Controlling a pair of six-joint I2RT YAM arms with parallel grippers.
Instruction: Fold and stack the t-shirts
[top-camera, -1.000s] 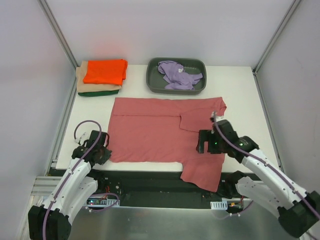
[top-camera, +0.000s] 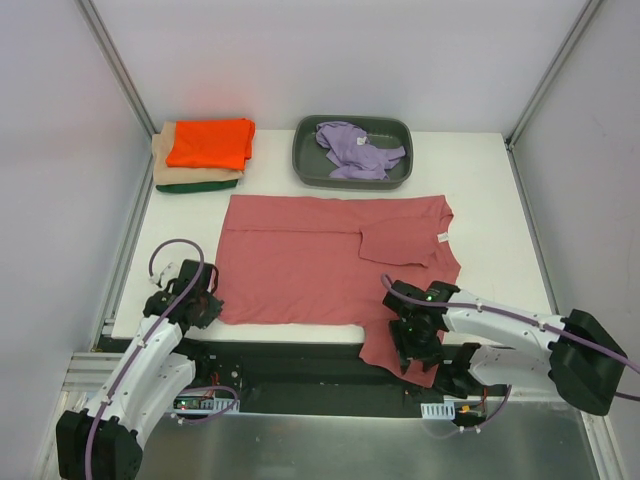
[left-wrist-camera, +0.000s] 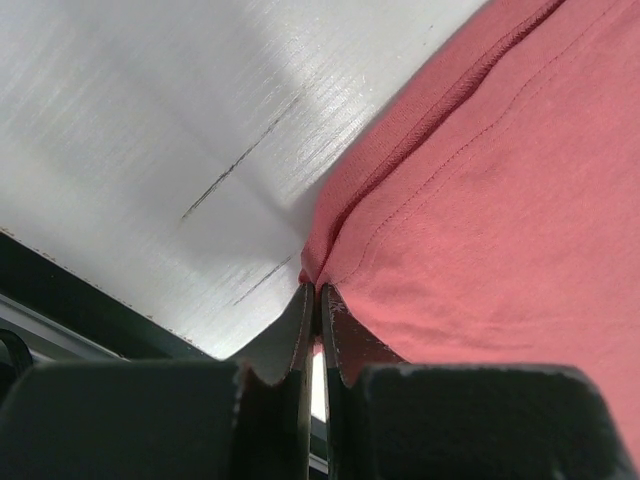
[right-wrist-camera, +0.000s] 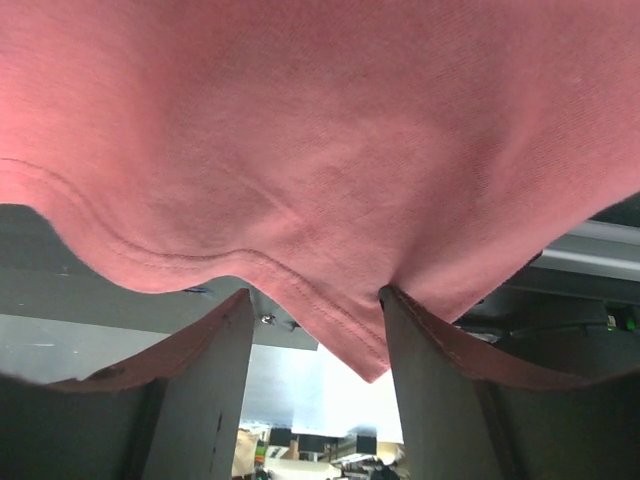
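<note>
A red t-shirt (top-camera: 290, 268) lies spread on the white table, one sleeve folded inward at the back right and the other hanging over the front edge. At the shirt's front left corner, my left gripper is shut on the hem; the cloth (left-wrist-camera: 340, 235) runs right between its fingertips. My right gripper is part open at the hanging sleeve (right-wrist-camera: 330, 320). The sleeve's stitched corner dips between its fingers, and cloth lies close against the right finger (right-wrist-camera: 408, 340).
Folded shirts, orange (top-camera: 210, 143) over tan and green, are stacked at the back left. A dark green bin (top-camera: 302, 160) holding a crumpled purple shirt (top-camera: 358, 150) stands at the back. The table's right side (top-camera: 500, 230) is bare.
The right gripper has moved from over the shirt's right part toward the front edge, down to the hanging sleeve. My left arm has stayed in place, and the shirt lies much the same.
</note>
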